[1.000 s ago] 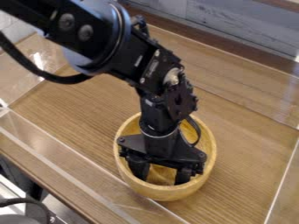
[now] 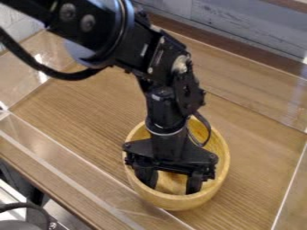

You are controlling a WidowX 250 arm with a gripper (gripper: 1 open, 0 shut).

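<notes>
A yellow bowl [image 2: 204, 189] rests on the wooden tabletop near its front edge. My black gripper [image 2: 170, 178] reaches down into it from above, its body covering much of the bowl's interior. The gripper is open, its fingers low inside the bowl. Whether anything else lies in the bowl is hidden by the gripper.
The wooden table [image 2: 78, 117] is clear to the left and right of the bowl. Its edge runs along the lower left, with dark cables beyond it. A pale wall [image 2: 216, 20] stands at the back.
The arm's upper part has shifted slightly to the right and up over the last second. The gripper stays in the bowl, which has barely moved.
</notes>
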